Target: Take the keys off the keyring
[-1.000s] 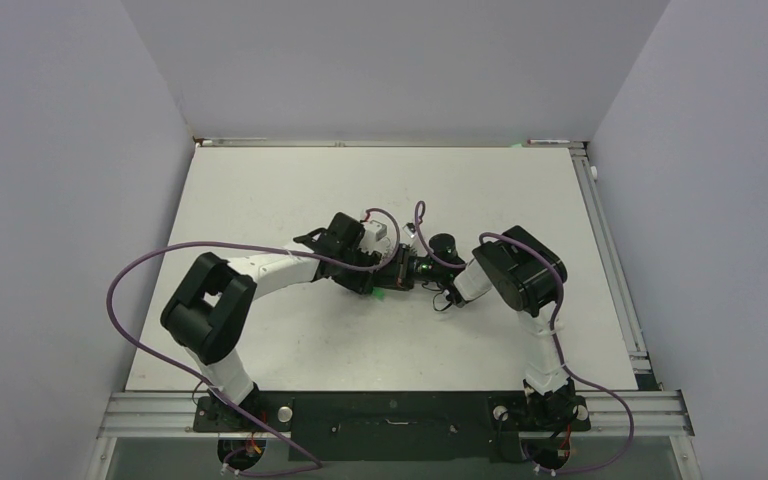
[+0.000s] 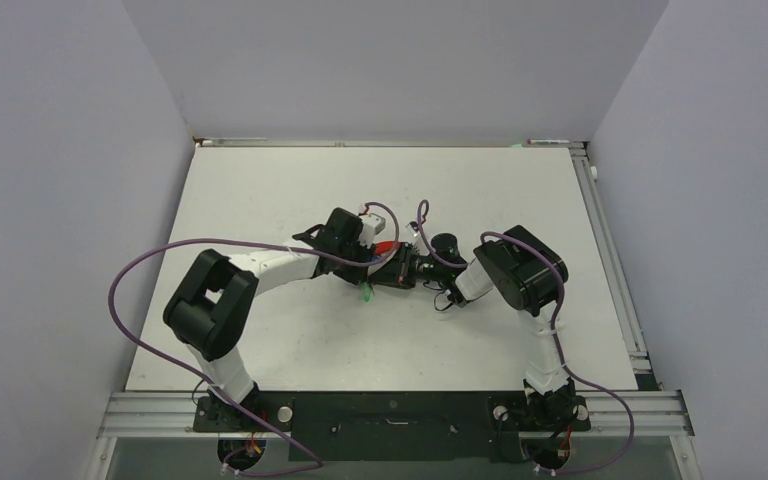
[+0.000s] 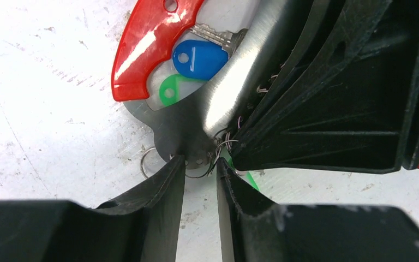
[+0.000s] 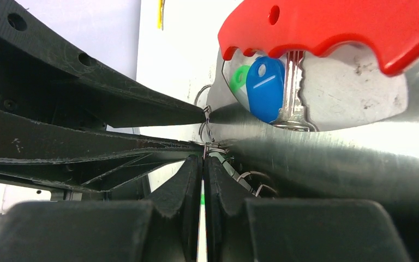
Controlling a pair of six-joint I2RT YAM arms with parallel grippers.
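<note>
In the left wrist view a silver key (image 3: 218,36), blue tag (image 3: 202,57) and green tag (image 3: 170,90) lie beside a steel tool (image 3: 169,131) with a red handle (image 3: 136,60). Thin wire rings (image 3: 145,162) cluster at the tool's end. My left gripper stands open, its fingertips either side of some wire. My right gripper is shut on thin wire among the rings, close to the left gripper's tips. Another green piece (image 3: 251,180) shows partly behind the right gripper.
Both arms meet over the middle of the white table (image 2: 260,180), crowding that area and hiding much of the tool from above. The back of the table is clear. Grey walls stand at the sides and back.
My left gripper has shifted slightly left and toward the back over the last second, with more red handle now showing from above. The right arm has barely moved.
</note>
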